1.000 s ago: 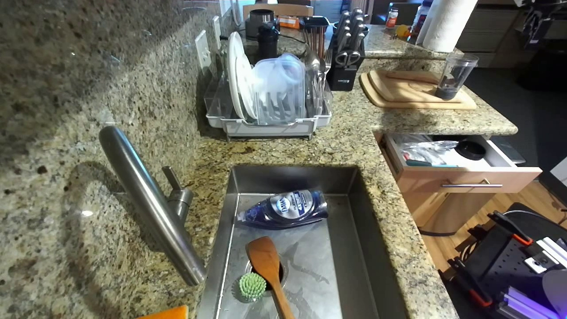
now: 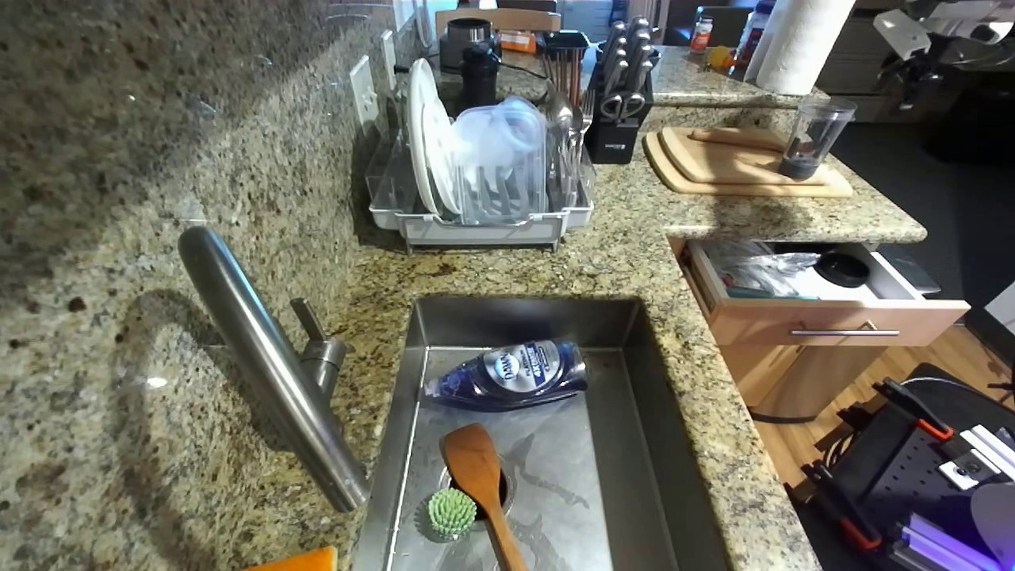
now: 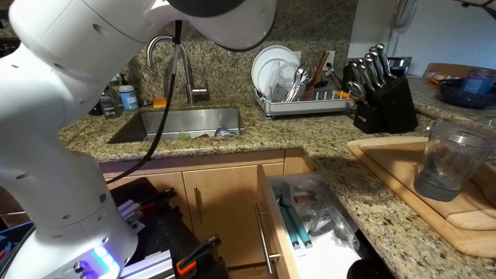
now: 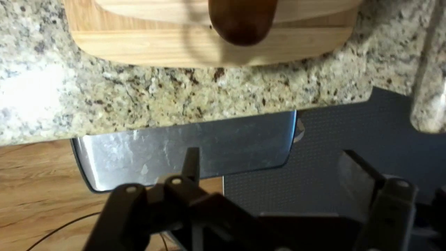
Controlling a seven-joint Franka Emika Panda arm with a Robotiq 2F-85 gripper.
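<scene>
My gripper stands open, with nothing between its fingers. Below it in the wrist view are the floor and a dark mat, just off the counter's edge. Exterior view 1 catches part of the gripper (image 2: 909, 87) at the upper right, past the counter. A clear cup (image 3: 451, 162) with a dark base stands upright on the stacked wooden cutting boards (image 3: 395, 195), apart from the gripper. A brown rounded shape (image 4: 243, 23) shows over the boards in the wrist view; I cannot tell what it is.
An open drawer (image 2: 837, 314) holds plastic bags and teal-handled tools. The sink (image 2: 571, 476) contains a blue soap bottle (image 2: 514, 374), a wooden spatula (image 2: 476, 466) and a green brush (image 2: 451, 514). A dish rack (image 2: 485, 228) and knife block (image 2: 618, 124) stand behind.
In exterior view 1 the gripper has moved left and downward, and more of the arm shows at the upper right. The cup, boards, drawer and sink contents look unmoved.
</scene>
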